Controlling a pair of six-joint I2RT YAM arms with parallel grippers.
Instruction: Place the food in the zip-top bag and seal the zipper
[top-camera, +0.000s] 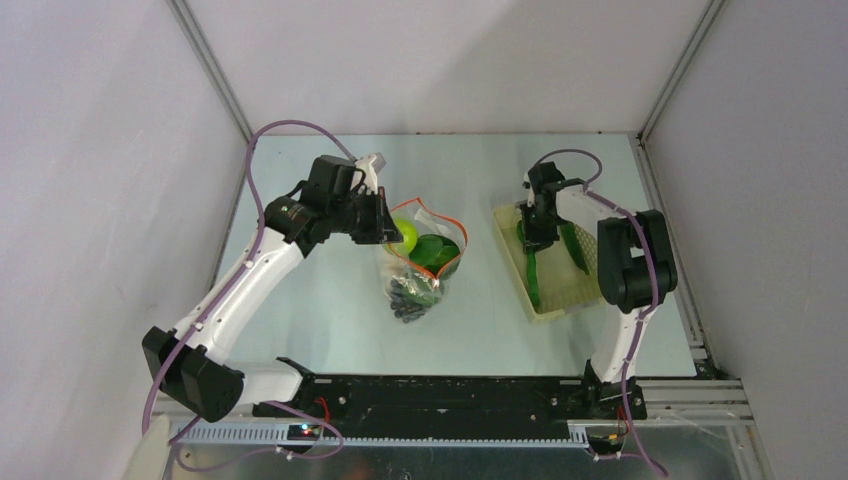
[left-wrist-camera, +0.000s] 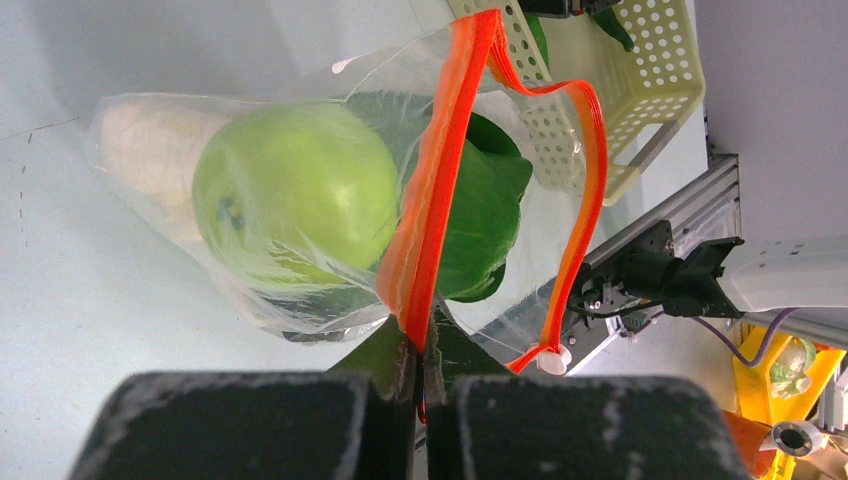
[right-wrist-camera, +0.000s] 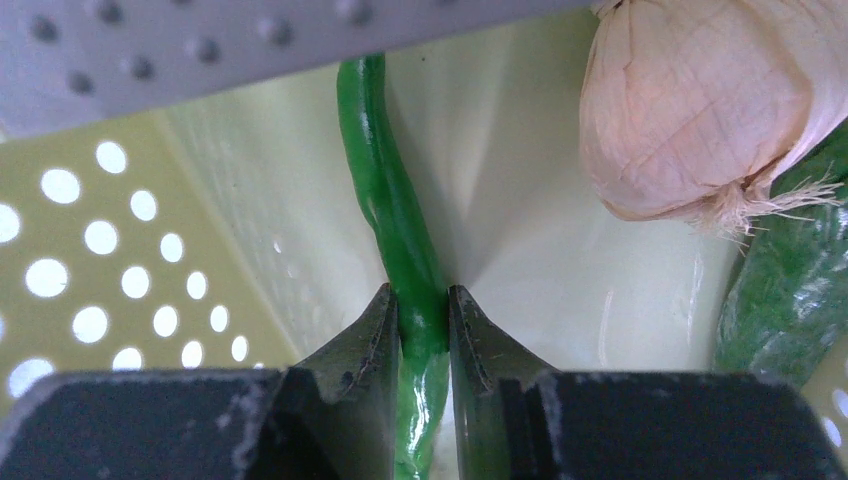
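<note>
The zip bag (top-camera: 415, 290) stands mid-table holding a green apple (left-wrist-camera: 293, 190), a dark green vegetable (left-wrist-camera: 478, 220) and dark grapes. My left gripper is shut on its orange-rimmed edge at the top. On the right, my right gripper is inside a cream perforated basket (top-camera: 545, 308), shut on a long green pepper (right-wrist-camera: 395, 190). A garlic bulb (right-wrist-camera: 700, 110) and another green vegetable (right-wrist-camera: 780, 290) lie beside it in the basket.
The table is clear at the left and along the front between bag and basket. Side walls flank the table.
</note>
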